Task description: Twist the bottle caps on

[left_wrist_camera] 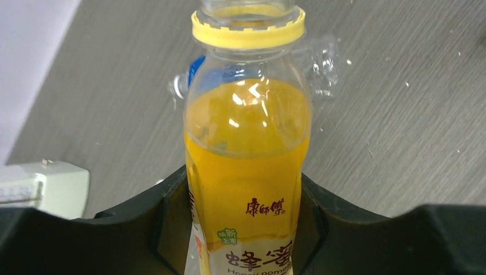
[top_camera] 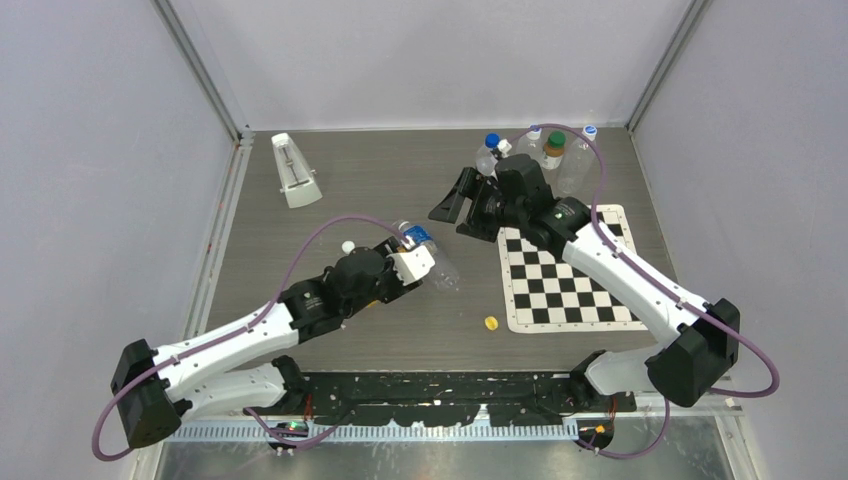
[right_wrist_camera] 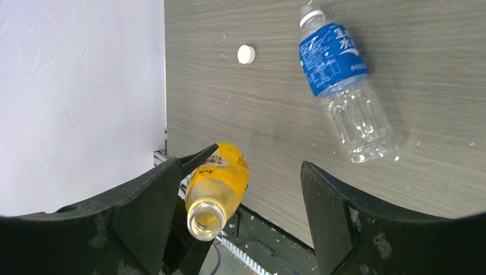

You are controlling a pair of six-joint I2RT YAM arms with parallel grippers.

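My left gripper (top_camera: 400,265) is shut on the orange drink bottle; in the right wrist view its open mouth (right_wrist_camera: 206,219) shows no cap. My right gripper (top_camera: 455,205) hangs apart above and to the right, fingers parted with nothing between them. A clear bottle with a blue label (right_wrist_camera: 332,60) lies on the table below. A white cap (right_wrist_camera: 246,54) lies near it, and a small yellow cap (top_camera: 491,323) lies on the table beside the checkerboard.
Several upright bottles (top_camera: 580,160) stand at the back right. A checkerboard (top_camera: 560,322) lies at the right, a white metronome-like object (top_camera: 298,185) at the back left. The front-centre table is clear.
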